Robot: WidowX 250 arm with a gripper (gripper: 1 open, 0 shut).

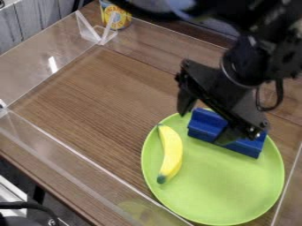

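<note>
A green plate (220,192) lies at the lower right. On it a toy banana (170,154) lies at the left and a blue block (245,146) at the upper right. My black gripper (220,118) hangs open over the block, its fingers around or just above it, partly hiding it.
The wooden table (88,110) is clear at the left, behind a transparent side wall. A yellow can (115,16) stands at the back left.
</note>
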